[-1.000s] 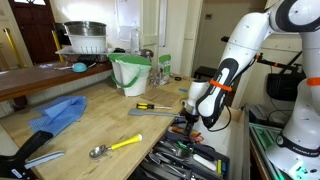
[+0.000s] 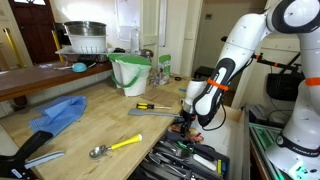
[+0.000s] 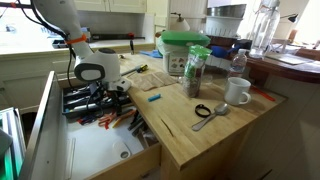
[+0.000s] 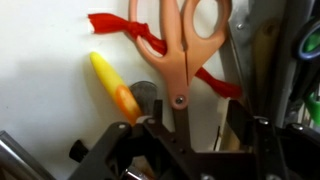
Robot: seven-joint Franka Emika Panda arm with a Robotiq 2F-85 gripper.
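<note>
Orange-handled scissors (image 4: pixel 175 65) lie in the drawer in the wrist view, their handles away from my gripper. The dark fingers stand apart on either side of the scissors' lower part, with a visible gap at the right finger. Whether the left finger touches the scissors I cannot tell. A red strip (image 4: pixel 112 22) lies under the scissors, and a yellow-handled tool (image 4: pixel 113 86) is to their left. In the exterior views my gripper (image 2: pixel 186 120) is low over the open drawer (image 3: pixel 85 160), its fingertips hard to make out.
Dark trays of utensils fill part of the drawer. On the counter (image 3: pixel 190 125) beside it are a spoon (image 2: pixel 112 147), a white-green bin (image 2: pixel 131 75), a blue cloth (image 2: pixel 58 117) and a white mug (image 3: pixel 237 91). The drawer walls stand close to the gripper.
The arm has shifted only slightly at the drawer over the last second. The objects on the counter look unmoved.
</note>
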